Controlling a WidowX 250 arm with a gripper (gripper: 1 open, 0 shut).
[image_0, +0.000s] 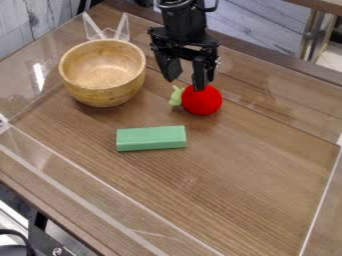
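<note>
My black gripper (186, 70) hangs at the top centre, open, with its fingers just above and behind a red tomato-like object (202, 101) with a green stem. A large yellow-tan bowl (94, 85) is at the left. A flat green block (151, 139) lies in front, below the bowl and red object.
The wooden table (227, 195) is otherwise clear across the front and right. A raised wooden edge runs along the back right, and a white slatted panel stands at the back left.
</note>
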